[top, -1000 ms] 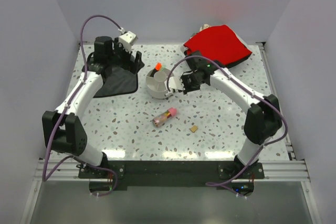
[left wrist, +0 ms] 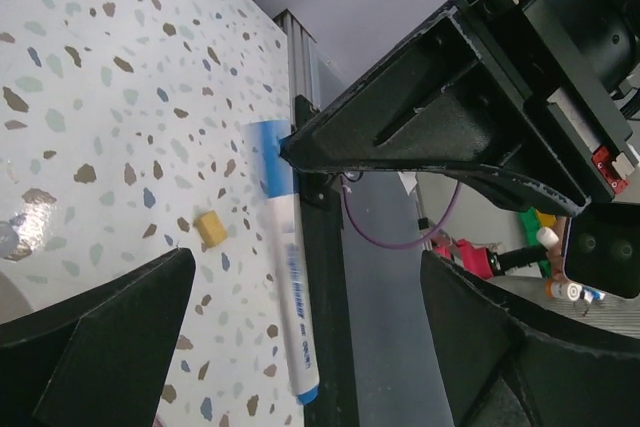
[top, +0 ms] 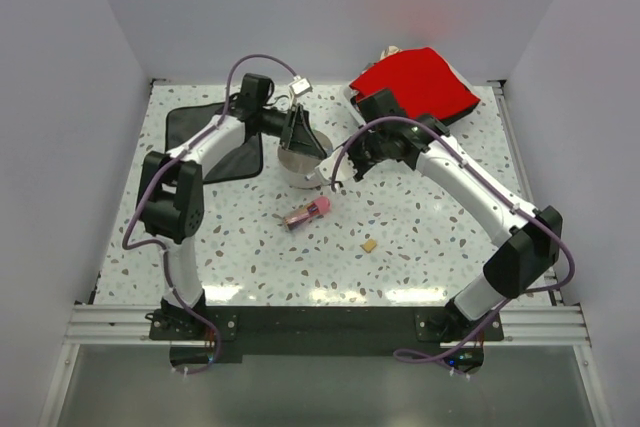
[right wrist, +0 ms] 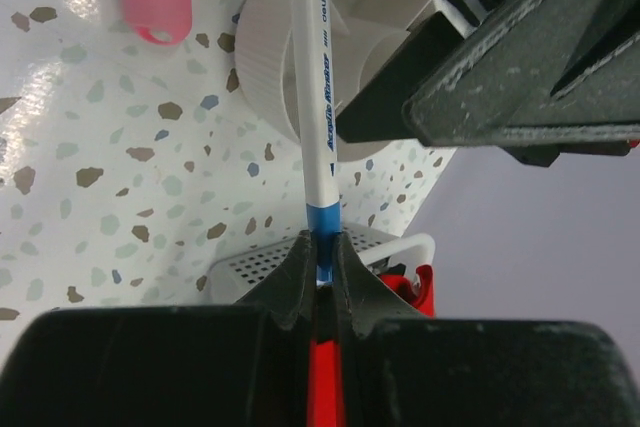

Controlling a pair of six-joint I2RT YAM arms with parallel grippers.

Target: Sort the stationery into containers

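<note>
A white marker with blue ends (right wrist: 315, 107) is held nearly level, pointing left, in my right gripper, which is shut on one blue end. My open left gripper (top: 300, 137) hangs over the white round organiser, beside the marker, which shows between its spread fingers in the left wrist view. In the right wrist view the organiser lies behind the marker, its compartments partly hidden. A pink-capped pencil tube (top: 306, 213) lies on the table below the organiser. A small yellow block (top: 369, 245) sits nearer the front.
A red cloth (top: 415, 77) covers a white basket at the back right. A black mat (top: 230, 162) lies at the left. The front of the speckled table is mostly clear.
My left gripper has moved right over the organiser, close to the marker. My right arm has shifted slightly, and the marker has come up between the two grippers.
</note>
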